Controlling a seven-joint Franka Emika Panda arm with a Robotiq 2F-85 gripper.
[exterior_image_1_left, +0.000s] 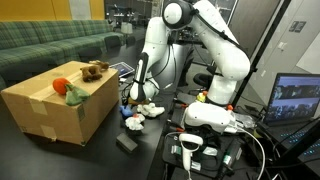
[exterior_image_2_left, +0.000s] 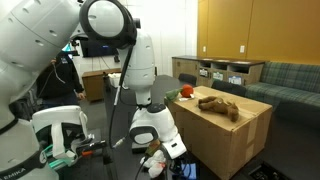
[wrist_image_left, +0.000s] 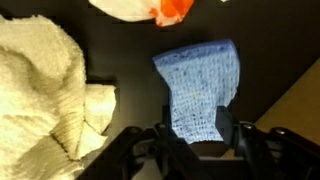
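In the wrist view a light-blue cloth (wrist_image_left: 200, 85) lies on the dark surface, its near end between and beneath my gripper's (wrist_image_left: 198, 130) fingers. The fingers stand apart, one at each side of the cloth, and no grip on it shows. To the left is a cream towel (wrist_image_left: 40, 95); a white cloth with an orange patch (wrist_image_left: 170, 10) lies at the top edge. From exterior view 1, my gripper is low beside the cardboard box, with blue cloth (exterior_image_1_left: 127, 112) near it. Exterior view 2 shows only a little blue (exterior_image_2_left: 186, 171) at the bottom.
A large cardboard box (exterior_image_1_left: 68, 112) stands close beside the gripper, with a red item (exterior_image_1_left: 61, 86) and a brown plush toy (exterior_image_1_left: 95, 70) on top. White cloth (exterior_image_1_left: 151, 110) lies on the other side. A dark block (exterior_image_1_left: 126, 143) sits nearer the camera.
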